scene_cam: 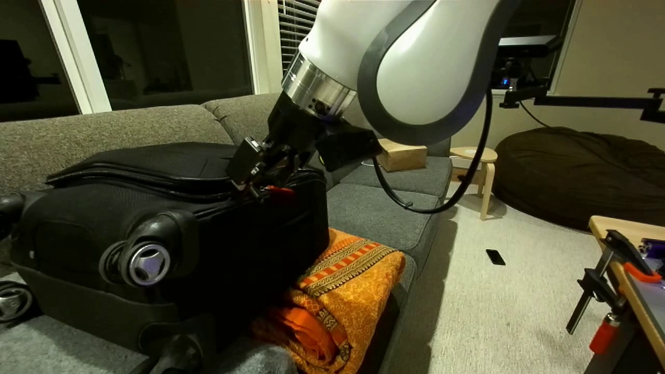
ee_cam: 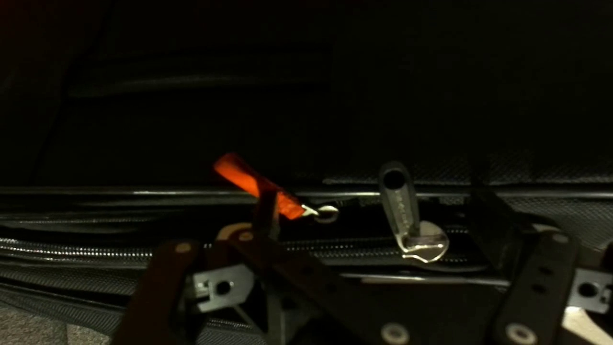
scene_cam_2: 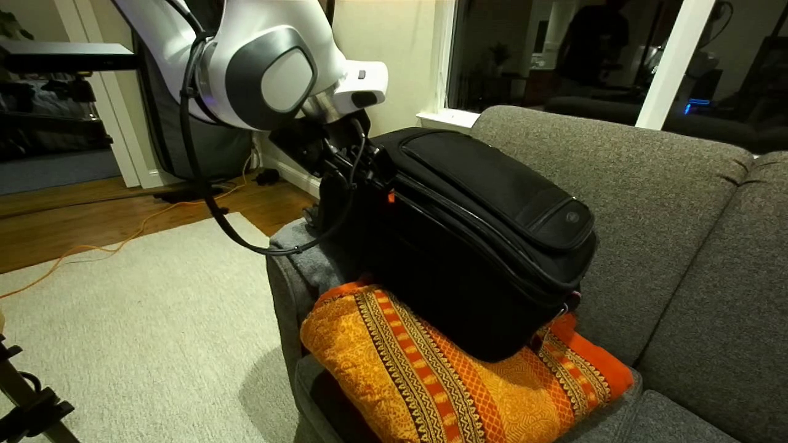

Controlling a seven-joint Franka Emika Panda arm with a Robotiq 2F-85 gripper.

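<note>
A black suitcase (scene_cam: 118, 230) lies on the sofa, its zipper seam (ee_cam: 86, 251) crossing the wrist view. Along that seam a metal zipper pull (ee_cam: 400, 201) sits between the spread fingers of my open gripper; neither finger visibly clamps it. An orange-red tag (ee_cam: 238, 175) on a small metal ring lies partly behind the left finger (ee_cam: 265, 215). In exterior view 1 the gripper (scene_cam: 256, 186) is at the suitcase's upper edge, close to the tag (scene_cam: 279, 190). Exterior view 2 has the gripper (scene_cam_2: 380, 181) at the suitcase's far end. Dark fabric hides exact fingertip contact.
A folded orange patterned blanket (scene_cam_2: 436, 369) lies partly under the suitcase. The grey sofa back (scene_cam_2: 591, 170) rises behind it. A black cable (scene_cam: 430, 209) hangs in a loop from the arm. A table with clamps (scene_cam: 623, 249) stands at the right; carpet between is mostly clear.
</note>
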